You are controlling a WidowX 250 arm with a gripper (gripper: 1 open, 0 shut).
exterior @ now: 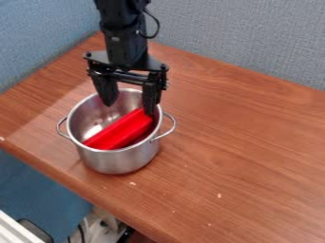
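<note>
A steel pot (117, 158) with two handles sits on the wooden table at the left, near its front edge. Inside it lies a long red object (120, 130), slanting from lower left to upper right. My black gripper (128, 101) hangs over the pot's back part, open, its fingers at about rim height or just inside, with the red object below and between them in the view. Whether either finger touches it I cannot tell.
The wooden table (241, 166) is clear to the right and behind the pot. Grey-blue padded walls stand behind and at the left. The table's edge runs along the lower left.
</note>
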